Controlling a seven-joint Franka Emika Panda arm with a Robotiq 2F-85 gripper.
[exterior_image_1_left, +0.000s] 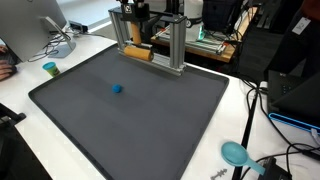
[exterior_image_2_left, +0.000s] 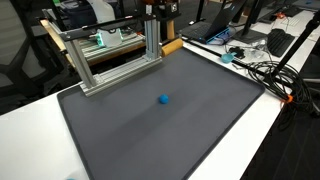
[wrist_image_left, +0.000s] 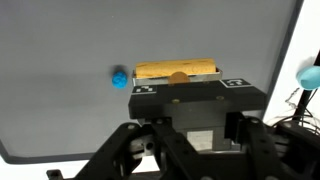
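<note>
An orange-brown wooden piece (exterior_image_1_left: 138, 52) hangs over the far end of the grey mat (exterior_image_1_left: 120, 115), its bar lying crosswise below an upright stem. My gripper (exterior_image_1_left: 135, 18) is shut on its upper part; the exact contact is hidden. In the wrist view the light wooden bar (wrist_image_left: 176, 69) shows beyond the dark gripper body, with a rounded orange end in front of it. Exterior view 2 has the wooden piece (exterior_image_2_left: 173, 46) beside the metal frame. On the mat lies a small blue object (exterior_image_1_left: 117, 88), apart from the gripper; it also appears left of the bar in the wrist view.
A metal frame (exterior_image_1_left: 172, 50) stands at the mat's far edge, close to the held piece. A green-blue cup (exterior_image_1_left: 51, 69) is at far left. A turquoise item (exterior_image_1_left: 236, 153) and cables lie beside the mat's right side. Most of the mat is clear.
</note>
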